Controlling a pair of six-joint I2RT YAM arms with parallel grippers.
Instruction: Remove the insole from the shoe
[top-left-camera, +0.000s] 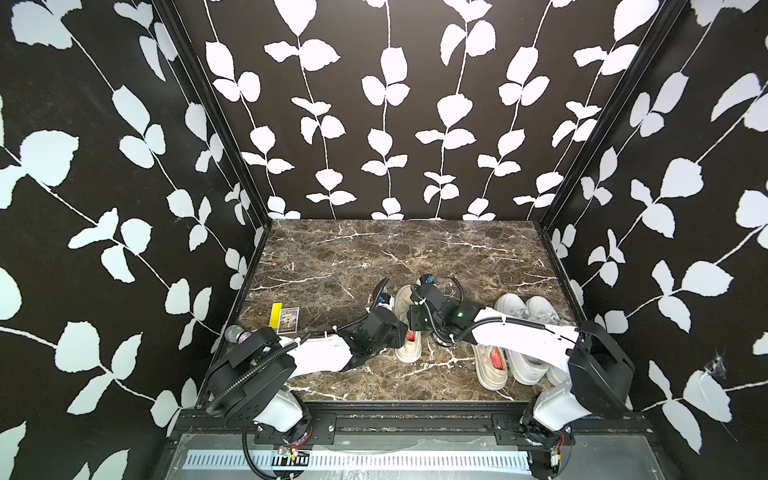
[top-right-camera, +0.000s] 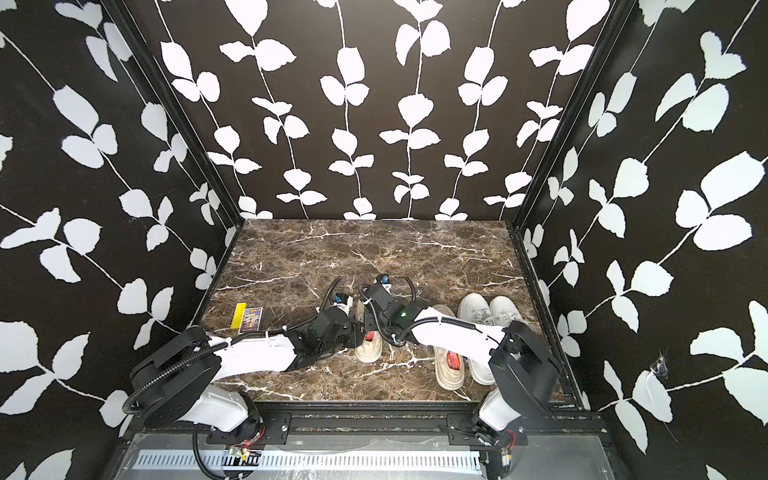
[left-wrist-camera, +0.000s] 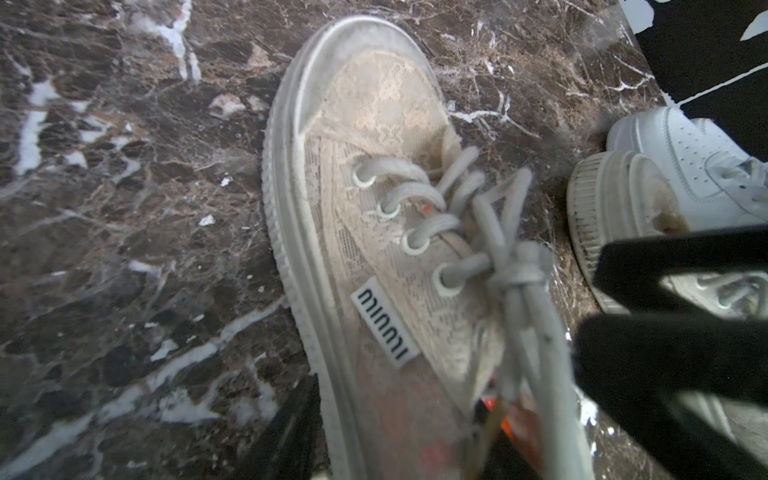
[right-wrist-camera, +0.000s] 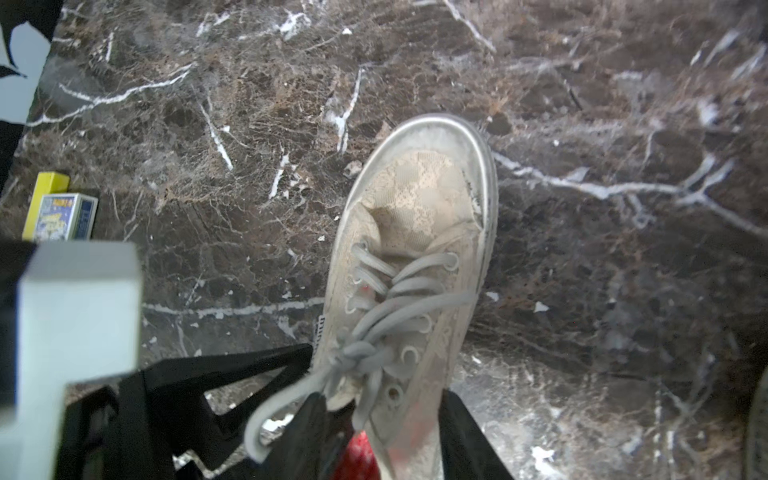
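Note:
A beige lace-up canvas sneaker (left-wrist-camera: 352, 200) with a "MINMI" label stands upright at the middle of the marble table, toe toward the back, red showing inside its opening. My left gripper (top-left-camera: 397, 328) is at its left side; its fingertips reach the rear part of the shoe, low in the left wrist view, where they are mostly hidden. My right gripper (top-left-camera: 416, 318) is over the rear of the shoe from the right, fingertips either side of the collar in the right wrist view. Whether either grips anything is unclear. The insole itself is mostly hidden.
Another beige sneaker (top-right-camera: 448, 368) and white shoes (top-right-camera: 476, 308) stand at the right. A yellow box (top-left-camera: 275, 315) and a card box (top-left-camera: 289, 320) lie at the left. The back of the table (top-left-camera: 400, 248) is clear.

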